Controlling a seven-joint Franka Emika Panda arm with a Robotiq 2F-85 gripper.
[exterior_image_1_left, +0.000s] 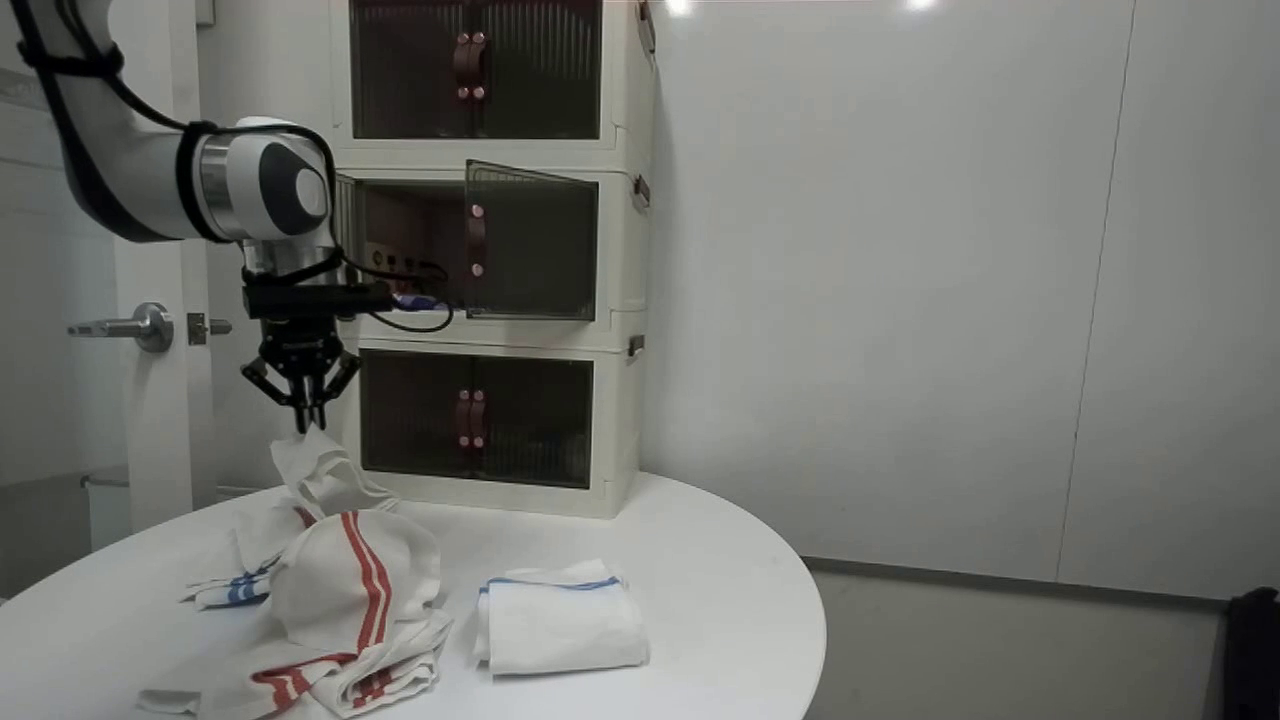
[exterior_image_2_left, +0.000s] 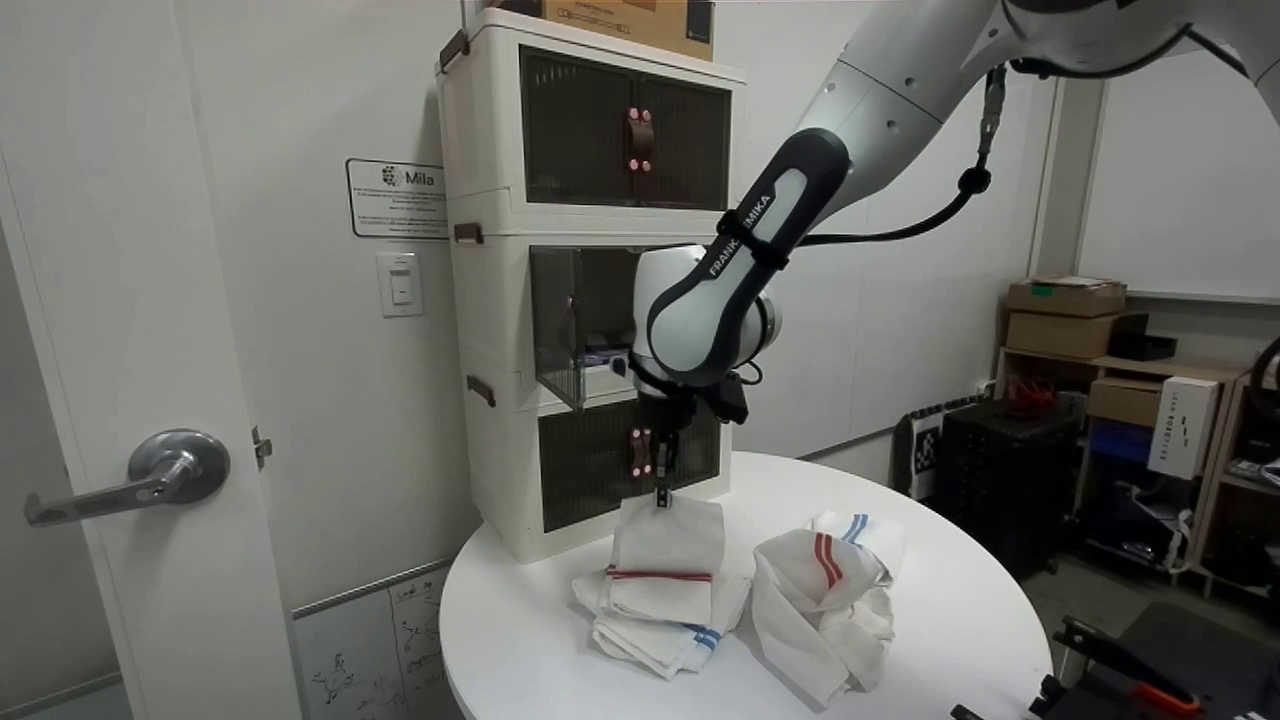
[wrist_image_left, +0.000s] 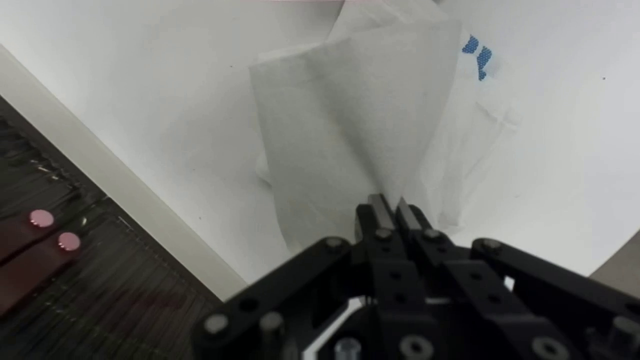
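My gripper is shut on the upper edge of a white towel that has a red stripe, low above the far left of the table. In exterior view 2 the raised part of this towel stands up from a folded stack, with the gripper at its top. Under it lies a folded white towel with blue stripes. From the wrist view, cloth runs up between the fingertips of the gripper. A crumpled towel with red stripes partly hides the stack in exterior view 1.
A folded towel with a blue line lies on the right of the round white table. Behind stands a stack of cabinets, its middle door open near the arm.
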